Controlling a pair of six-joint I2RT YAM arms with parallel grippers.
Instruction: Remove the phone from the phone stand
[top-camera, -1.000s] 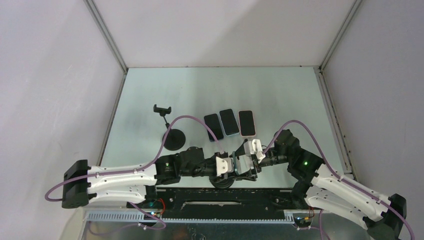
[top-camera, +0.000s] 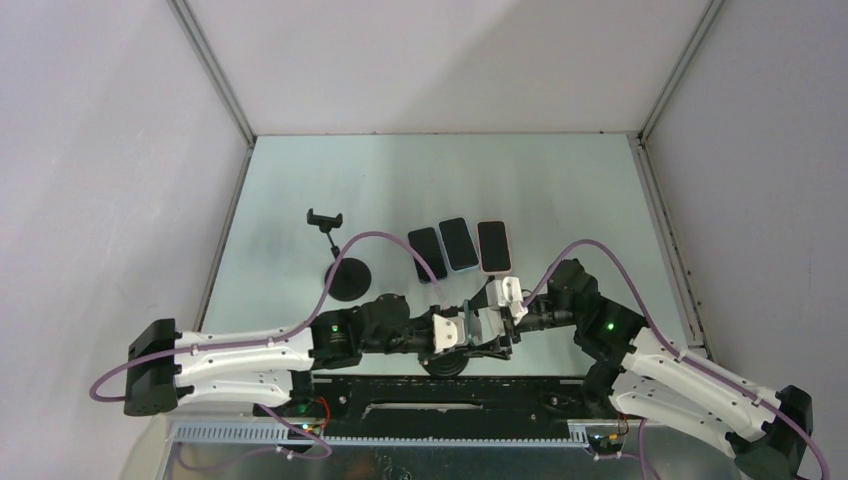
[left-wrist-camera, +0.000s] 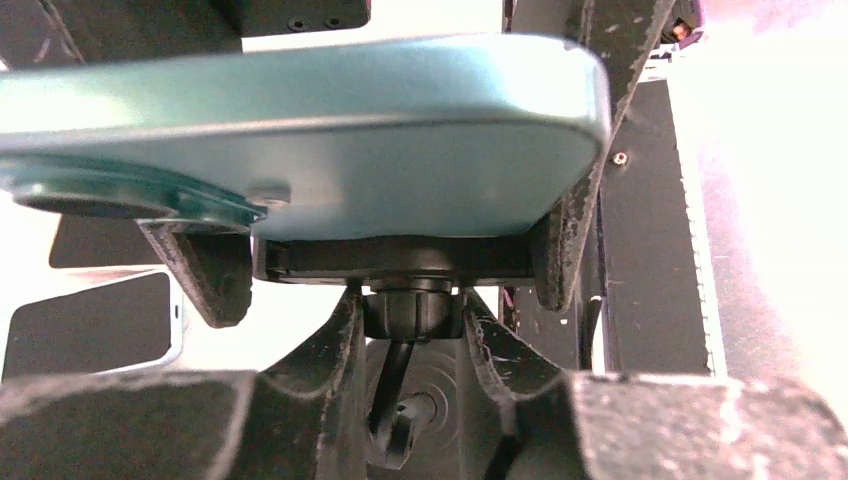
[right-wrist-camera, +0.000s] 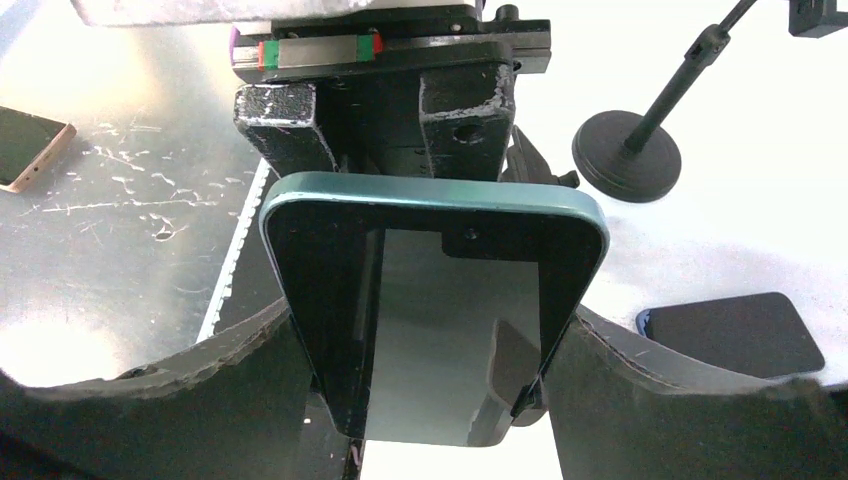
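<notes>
Near the table's front centre, both grippers meet at a phone stand whose base peeks out below them. A teal-edged phone sits at the stand's holder. My right gripper is shut on the phone, which fills the space between its fingers in the right wrist view. Below the phone, my left gripper has its fingers close around the neck under the holder; whether they are touching it I cannot tell.
Three phones lie face up behind the grippers. A second, empty stand stands to the left. The back of the table is clear, with walls around it.
</notes>
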